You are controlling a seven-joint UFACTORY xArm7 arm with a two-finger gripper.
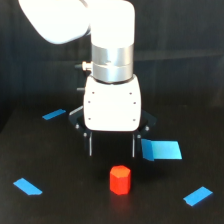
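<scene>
A red block (120, 180) with a faceted, roughly hexagonal outline rests on the black surface near the lower middle of the camera view. Above it in the picture is my white gripper (112, 150), fingers pointing down. It is open: two thin dark fingers stand wide apart, and only bare dark background shows between them. The block appears below the fingertips, nearer the right finger (133, 147), and is not between them. How high the gripper is over the surface is hard to judge.
A light-blue square patch (165, 150) lies to the right of the gripper. Blue strips mark the surface at the lower left (27, 187), upper left (53, 114) and lower right (198, 196). Around the block the dark surface is clear.
</scene>
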